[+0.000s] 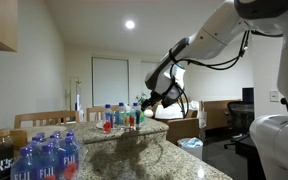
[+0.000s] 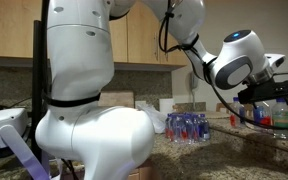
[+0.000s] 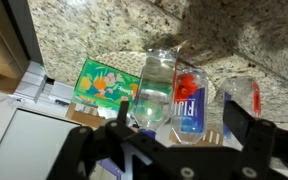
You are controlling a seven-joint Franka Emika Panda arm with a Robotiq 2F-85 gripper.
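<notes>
In the wrist view my gripper is open, its black fingers spread over a group of upright bottles. Between them, seen from above, are a clear bottle with a greenish tint [image 3: 156,88] and a Fiji bottle [image 3: 190,100] with a red and blue label. Another clear bottle [image 3: 244,94] with red on it stands by the right finger. Exterior view 1 shows the gripper [image 1: 153,101] at the far counter, above or beside several bottles [image 1: 121,117]; the exact gap cannot be told. In exterior view 2 the arm's end reaches down near these bottles [image 2: 254,112].
A green box [image 3: 104,84] lies left of the bottles in the wrist view. Several more Fiji bottles [image 1: 49,160] stand in the near left corner, beside a dark jar [image 1: 0,156]. Bare granite counter [image 1: 134,162] stretches between the two groups.
</notes>
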